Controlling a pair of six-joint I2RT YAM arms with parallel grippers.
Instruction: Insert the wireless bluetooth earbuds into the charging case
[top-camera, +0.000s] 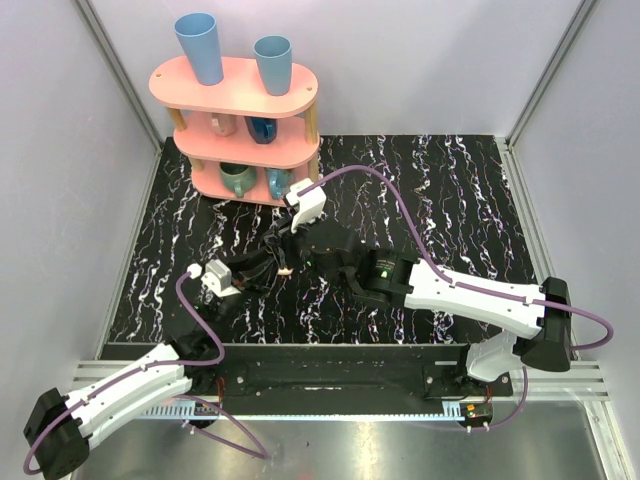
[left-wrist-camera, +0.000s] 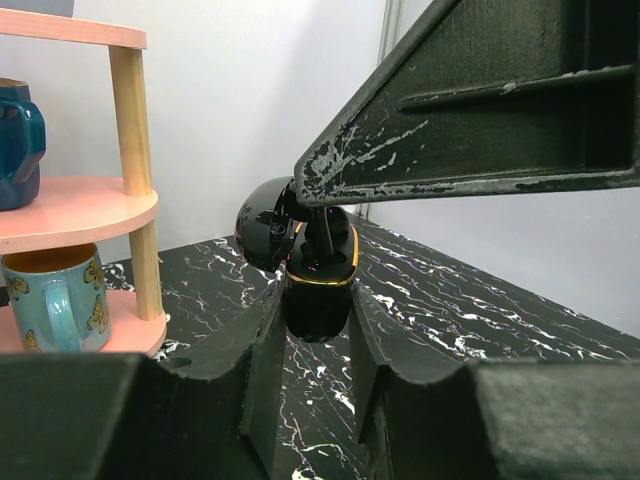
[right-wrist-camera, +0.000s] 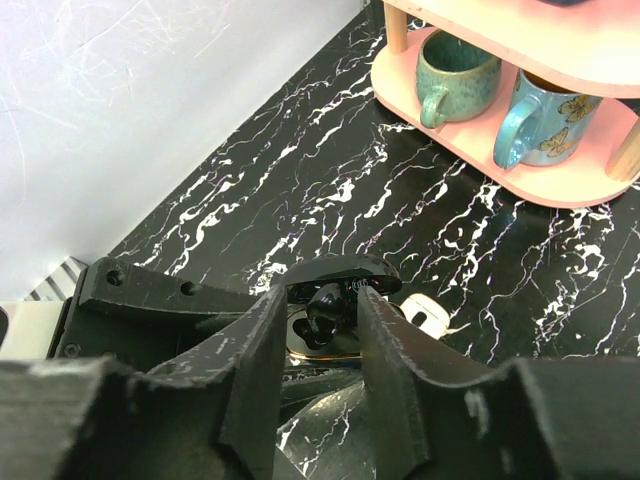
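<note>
My left gripper is shut on the open black charging case (left-wrist-camera: 318, 300), whose lid (left-wrist-camera: 262, 222) is raised and whose rim has a gold edge. My right gripper is directly over the case, its dark fingers close above the earbud cavities, where a glossy black piece, apparently an earbud (right-wrist-camera: 328, 305), shows between or just behind the fingertips. Whether it is held or seated I cannot tell. A small white piece (top-camera: 285, 271) lies on the table below the grippers.
A pink three-tier shelf (top-camera: 236, 86) with cups and mugs stands at the back left, close behind the grippers. The marble-patterned table (top-camera: 440, 200) is clear at the right.
</note>
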